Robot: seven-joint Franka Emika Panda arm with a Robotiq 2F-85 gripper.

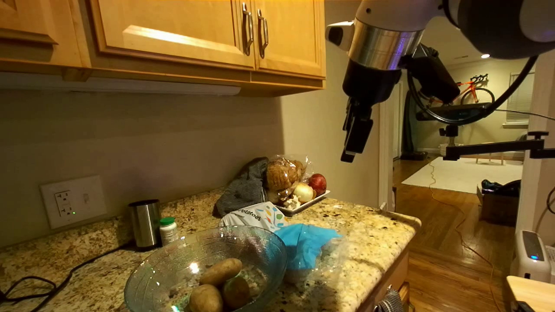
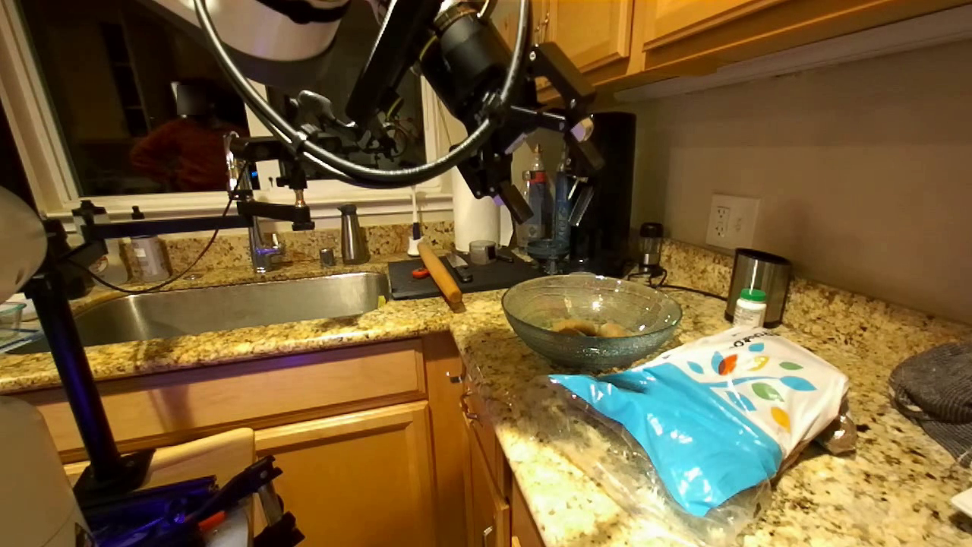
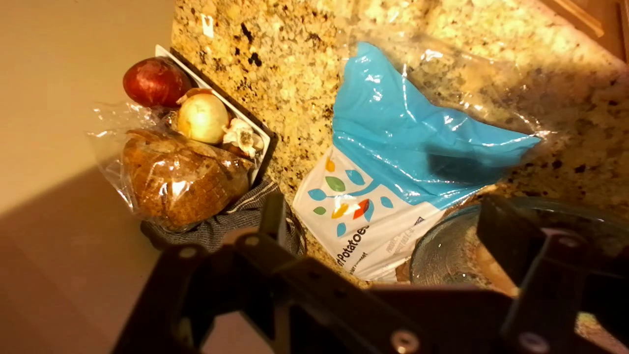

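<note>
High above the counter, my gripper stands open, its two fingers apart and nothing between them. In exterior view 1 it is seen from the side, pointing down. The glass bowl rests on the granite counter with potatoes in it. Beside the bowl lies a blue and white potato bag, flat and crumpled at its clear end. A white tray at the counter's far end bears a red onion, a yellow onion, garlic and bagged bread.
A steel cup and a green-capped bottle stand by the wall. Dark cloth lies against the tray. Wooden cabinets hang overhead. A rolling pin lies near the sink. Bare counter shows near the front edge.
</note>
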